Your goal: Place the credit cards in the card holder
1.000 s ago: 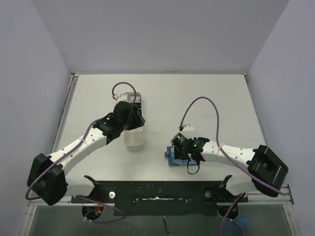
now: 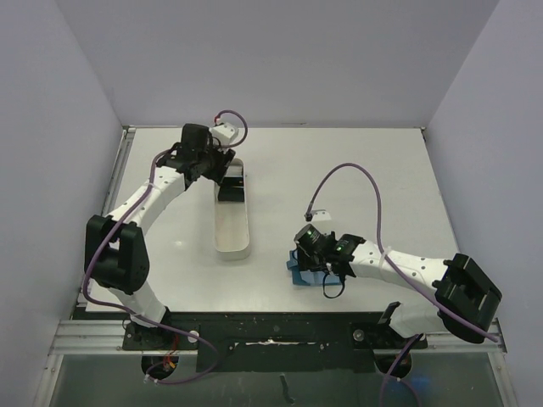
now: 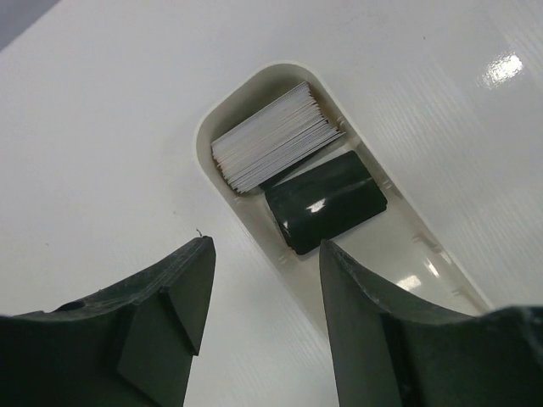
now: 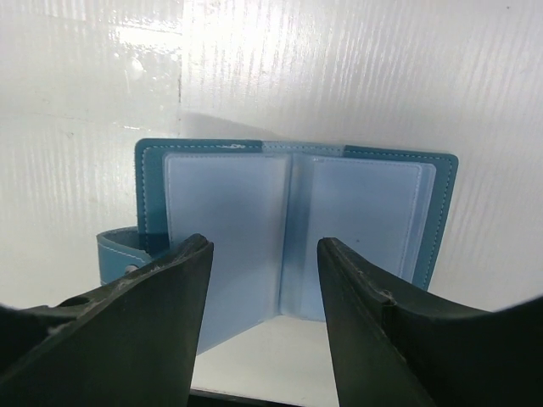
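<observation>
A stack of white cards (image 3: 271, 140) leans in the far end of a long cream tray (image 2: 232, 246), beside a dark block (image 3: 327, 203). Over that far end hovers my left gripper, open and empty, its fingertips short of the cards in the left wrist view. The card holder (image 4: 293, 146), teal-edged with pale clear pockets, lies spread open on the table, its strap (image 4: 119, 253) at the left side. Above it is my right gripper, also open, with no card between its fingers. In the top view the right arm covers much of the holder.
Bare white table (image 2: 356, 161) stretches across the back and right. Between the tray and the card holder the surface is clear. A dark front panel (image 2: 271, 331) borders the near edge.
The left arm has swung away from the front, reaching toward the tray's far end, where its gripper now hangs. My right arm has barely shifted over the card holder.
</observation>
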